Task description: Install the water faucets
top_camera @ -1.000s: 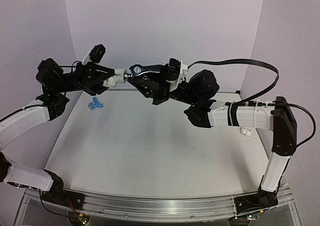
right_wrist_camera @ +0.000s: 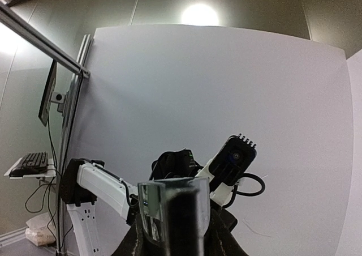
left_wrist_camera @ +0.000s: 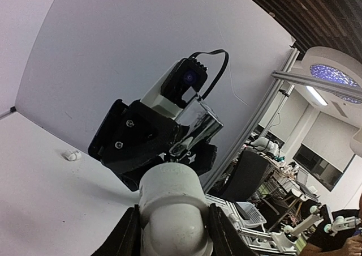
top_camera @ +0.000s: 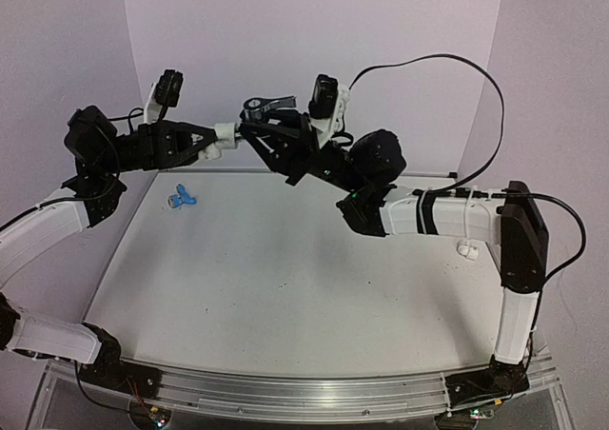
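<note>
A white pipe elbow (top_camera: 226, 133) is gripped by my left gripper (top_camera: 206, 143), high above the table. In the left wrist view the elbow (left_wrist_camera: 174, 205) sits between the black fingers. My right gripper (top_camera: 255, 137) is shut on a dark, shiny faucet (top_camera: 270, 104), which fills the space between its fingers in the right wrist view, the faucet's chrome body (right_wrist_camera: 176, 210) uppermost. The two parts meet end to end, the faucet's inlet against the elbow's opening. How deep the thread sits is hidden by the right fingers.
A blue valve-like piece (top_camera: 182, 197) lies at the table's far left. Near the right edge rests another white fitting (top_camera: 467, 249). Otherwise the white tabletop (top_camera: 285, 287) is bare. A loose black cable loops above the right arm.
The bright thread seen earlier beside the elbow no longer shows. The left gripper shifted slightly.
</note>
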